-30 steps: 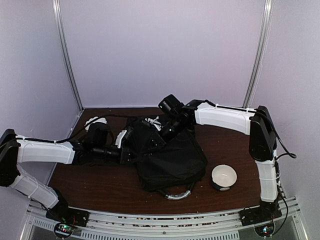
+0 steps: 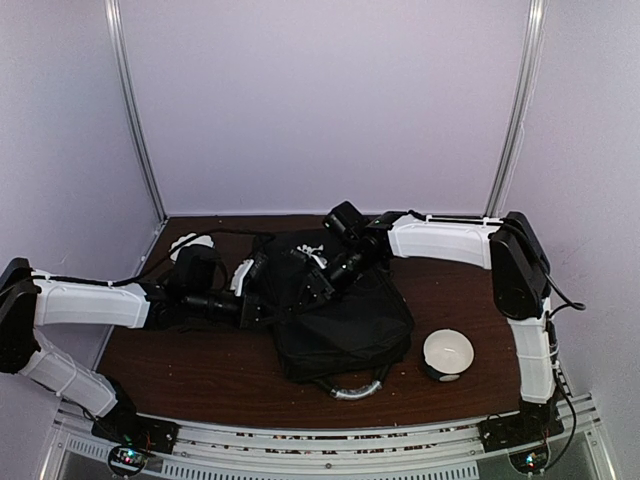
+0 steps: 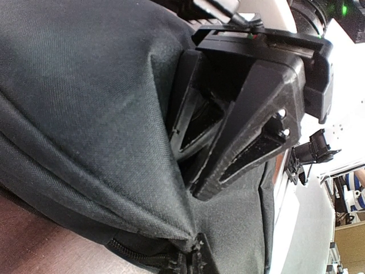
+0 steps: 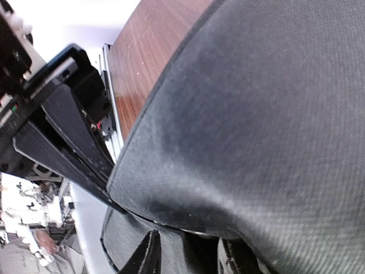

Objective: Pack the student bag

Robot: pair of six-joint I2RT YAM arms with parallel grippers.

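The black student bag (image 2: 340, 335) lies in the middle of the table, handle toward the front; its fabric fills much of both wrist views. My left gripper (image 2: 255, 312) is shut at the bag's left part, its tips (image 3: 188, 262) against a pinched corner beside a zipper (image 3: 134, 254). My right gripper is part open at the bag's folded edge, its fingers either side of a dark gap in the fabric. The two grippers are close together above the bag; whether cloth is between the left fingers is hard to tell.
A white-and-dark bowl (image 2: 448, 352) stands to the right of the bag. A white object (image 2: 188, 243) lies at the back left, partly behind the left arm. Bare wooden table (image 2: 180, 380) shows at the front left and right.
My right gripper has shifted slightly over the bag, moving a little lower in the top view than a second ago. The left arm has stayed still.
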